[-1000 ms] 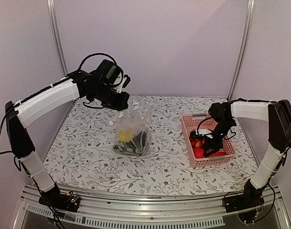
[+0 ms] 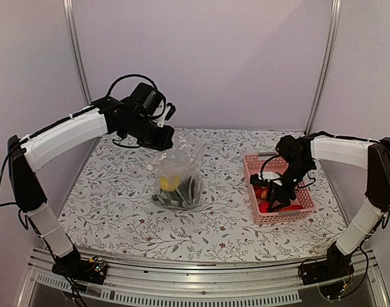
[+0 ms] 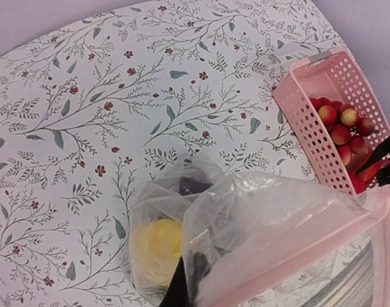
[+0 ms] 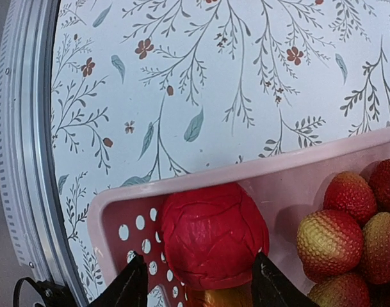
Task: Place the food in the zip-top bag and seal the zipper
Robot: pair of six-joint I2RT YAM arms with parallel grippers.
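Note:
The clear zip top bag [image 2: 179, 167] stands on the table with yellow and dark green food in its bottom. My left gripper [image 2: 169, 137] is shut on the bag's upper edge, and its pink zipper strip [image 3: 297, 259] crosses the left wrist view. Over in the pink basket, my right gripper is open, its fingertips on either side of the lower part of a round, wrinkled red food item [image 4: 214, 233]. That item rests in the basket's corner; whether the fingers touch it is hard to tell.
The pink basket [image 2: 286, 219] also holds several red-yellow fruits [image 4: 330, 243] beside the red item, and an elongated red piece [image 3: 372, 170]. Its rim [image 4: 246, 169] stands close to my right fingers. Bare patterned table lies between basket and bag.
My right gripper has moved in the basket since about a second ago, nearer the front-left corner and the round red item. The left arm and bag have hardly moved.

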